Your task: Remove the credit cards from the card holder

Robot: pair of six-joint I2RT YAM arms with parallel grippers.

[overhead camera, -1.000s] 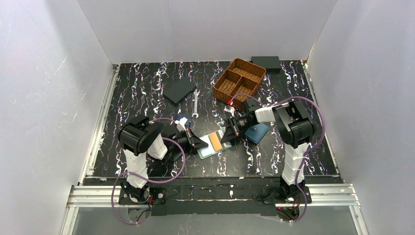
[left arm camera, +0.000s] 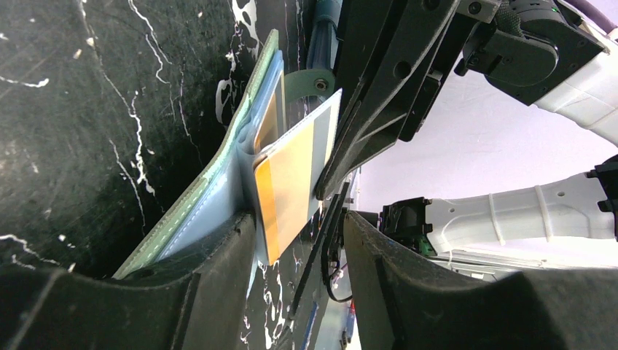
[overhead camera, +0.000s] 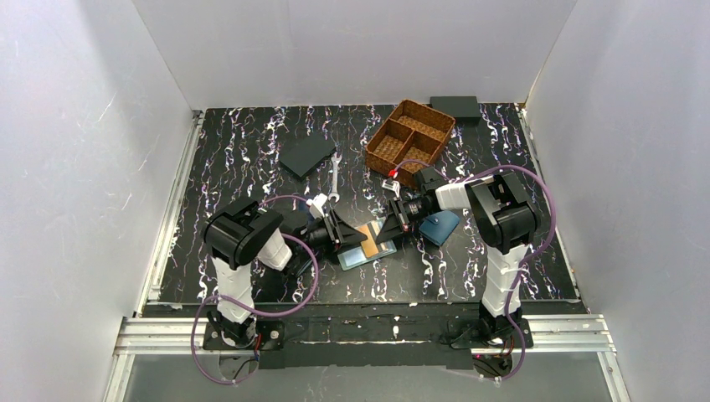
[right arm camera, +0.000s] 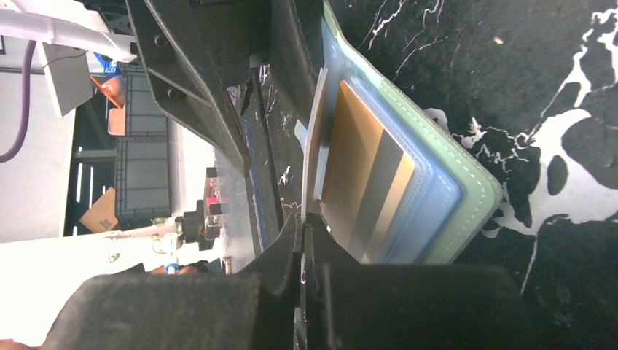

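The light blue and green card holder (overhead camera: pixel 352 260) lies at the front middle between both grippers. My right gripper is shut on an orange card (left arm camera: pixel 288 186), which stands tilted out from the holder in both wrist views. Another orange card (right arm camera: pixel 361 168) with grey stripe sits in the holder (right arm camera: pixel 455 189). My left gripper is open, its fingertips at the holder's left side, either side of the raised card's near end.
A divided wicker basket (overhead camera: pixel 389 146) stands at the back right, dark boxes (overhead camera: pixel 306 155) (overhead camera: pixel 455 106) at the back, a wrench (overhead camera: pixel 334 176) behind the holder, and a dark blue item (overhead camera: pixel 439 226) to the right.
My left gripper has moved slightly right and upward in the top view toward the orange card, its fingers appearing wider. The right arm is nearly still.
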